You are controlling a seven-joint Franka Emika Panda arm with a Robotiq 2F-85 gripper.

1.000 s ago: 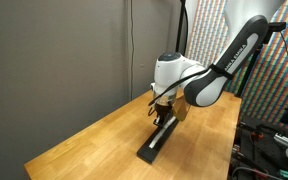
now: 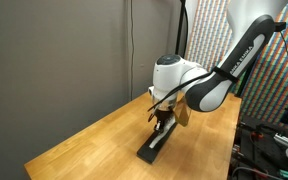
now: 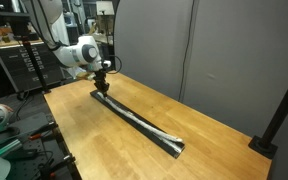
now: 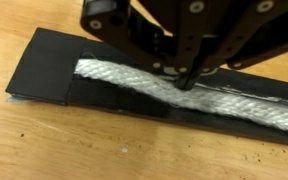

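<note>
A white braided rope (image 4: 124,76) lies lengthwise along a long black channel (image 4: 44,68) on the wooden table. In the wrist view my gripper is over the rope, its fingertips together and down at the strand. They look shut; whether any strand is caught between them is hidden. The rope's end lies to the left of the gripper, near the channel's black end block. In the second exterior view the gripper (image 3: 103,92) is over the far left part of the channel, and the rope (image 3: 149,127) stretches toward the near right end.
Bare wooden table (image 3: 214,115) surrounds the channel on both sides. A grey wall (image 2: 64,70) stands behind. The robot's base and other equipment are at the table's edge.
Compared with a second ago, my arm has shifted slightly toward the near side along the channel. The channel has not visibly moved.
</note>
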